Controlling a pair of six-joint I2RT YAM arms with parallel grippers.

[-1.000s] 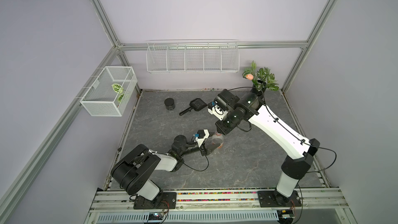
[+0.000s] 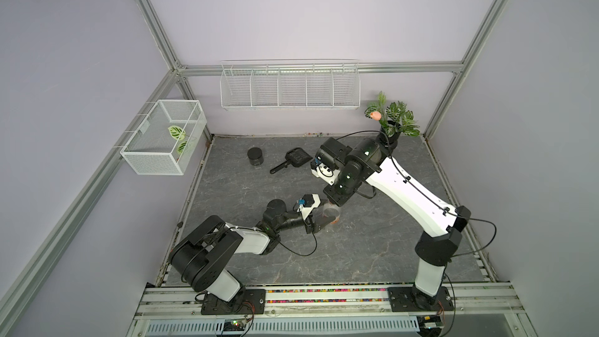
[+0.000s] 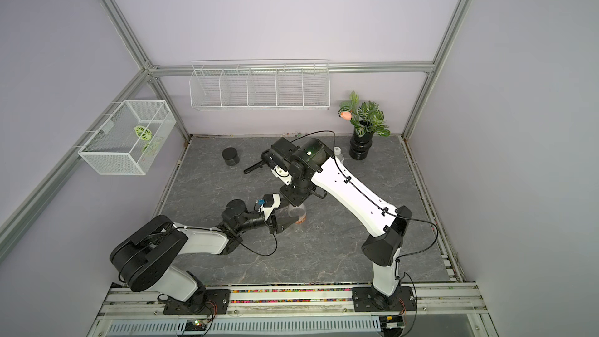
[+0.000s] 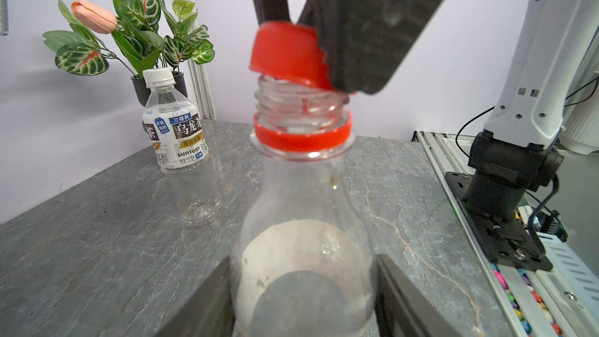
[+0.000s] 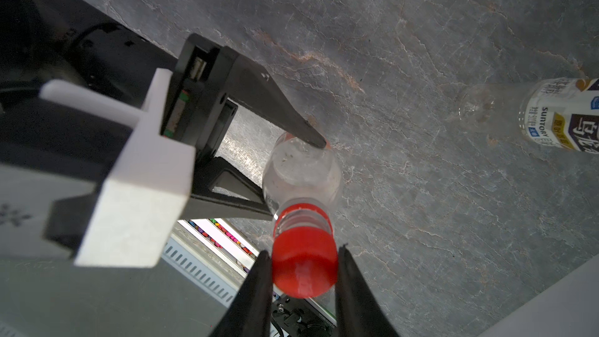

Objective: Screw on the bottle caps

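A clear bottle (image 4: 299, 199) with a red neck ring stands between the fingers of my left gripper, one on each side of its body; whether they grip firmly is hard to tell. My right gripper is shut on a red cap (image 4: 284, 50), held tilted over the threaded mouth in the left wrist view. A second bottle (image 4: 174, 137) with a Suntory label and white cap stands behind, toward the plant.
A potted plant (image 3: 360, 143) stands at the back right, a black pan (image 2: 297, 156) and black canister (image 2: 255, 156) at the back. Wire baskets (image 2: 290, 87) hang on the walls. The front table is mostly clear.
My left gripper has shifted slightly rightward with the bottle. The right arm has moved a little left, its wrist now slightly lower over the bottle.
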